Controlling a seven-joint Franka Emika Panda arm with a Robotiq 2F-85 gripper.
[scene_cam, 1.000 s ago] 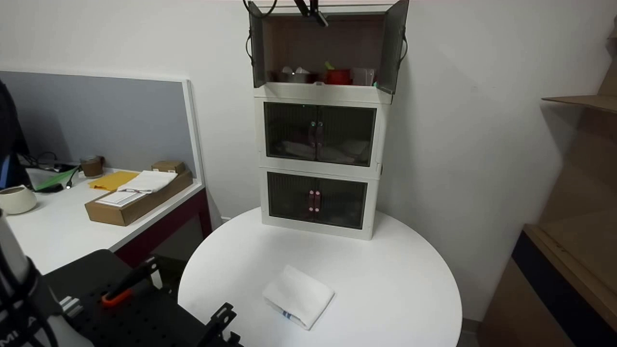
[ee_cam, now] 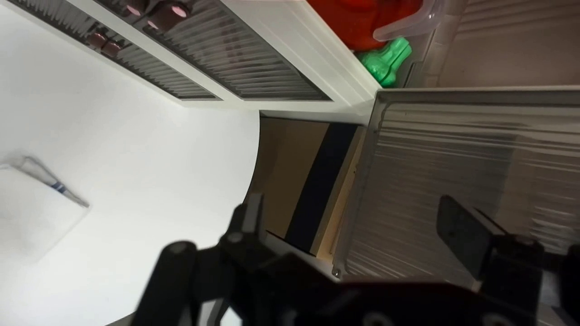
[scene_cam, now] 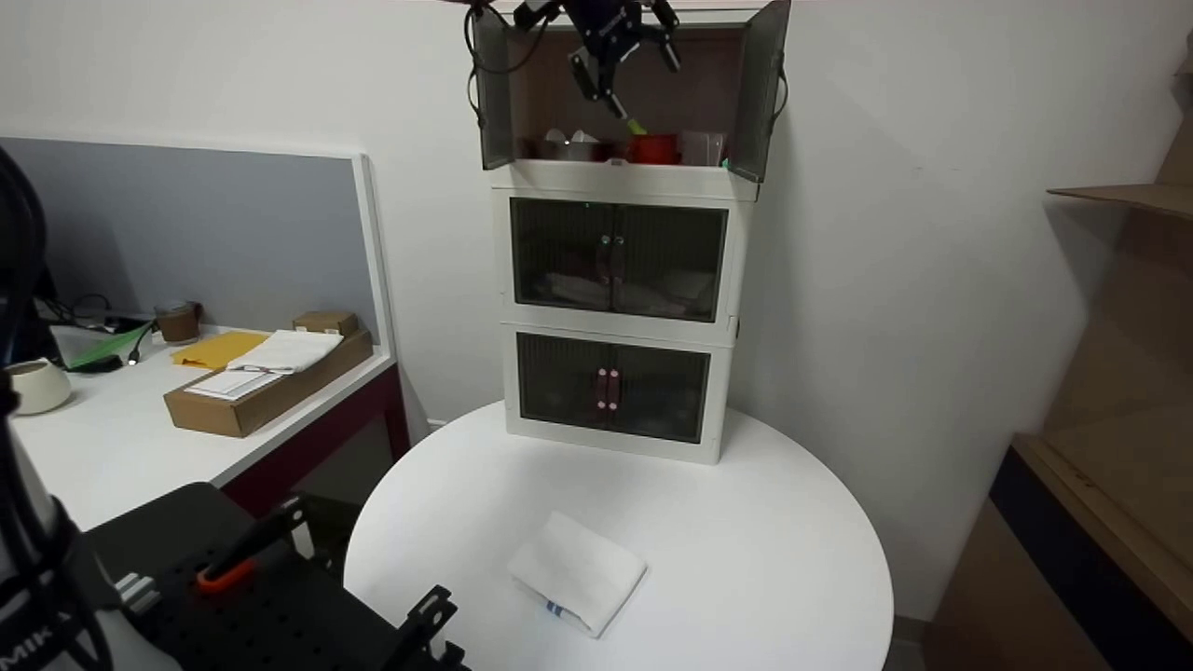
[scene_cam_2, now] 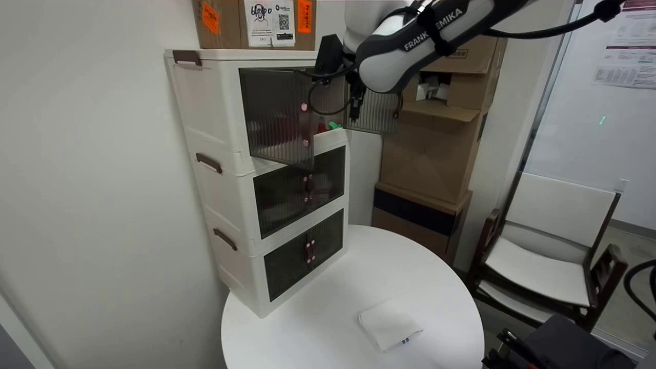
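My gripper stands open with nothing between its fingers. In exterior view 1 the gripper hangs in front of the open top compartment of the white cabinet. A red pot with a yellow-green item above it sits there, beside a grey pan holding pale items and a clear container. The wrist view shows the red pot, a clear curved handle and a green object at the compartment's right corner. A folded white cloth with blue stripes lies on the round table.
Both top doors, left and right, are swung outward; the right door lies behind my fingers in the wrist view. The two lower compartments are closed. Much of the round white table is bare.
My gripper has come down from the top edge of exterior view 1 and now hangs lower, before the open compartment. The cabinet contents and the cloth look unmoved.
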